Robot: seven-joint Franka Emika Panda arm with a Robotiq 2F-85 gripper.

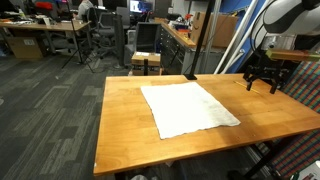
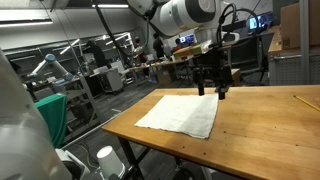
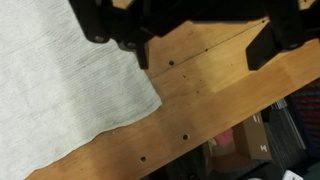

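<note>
A white cloth (image 1: 188, 108) lies spread on the wooden table, mostly flat with slightly wavy edges. My gripper (image 1: 261, 87) hangs above the table, to the right of the cloth in exterior view 1. Its fingers stand wide apart, with nothing between them. In the wrist view, the cloth (image 3: 65, 95) fills the left side and one of its corners points in below the left finger. Bare wood shows beneath the gap of my gripper. Exterior view 2 has the gripper (image 2: 208, 93) above the cloth's right edge, apart from the table.
A thin yellow stick (image 2: 307, 102) lies on the table away from the cloth. The wooden table (image 1: 120, 135) is otherwise largely bare. Beyond its edge, a cardboard box (image 3: 245, 140) shows in the wrist view. A dark post (image 1: 203, 40) rises at the table's back edge.
</note>
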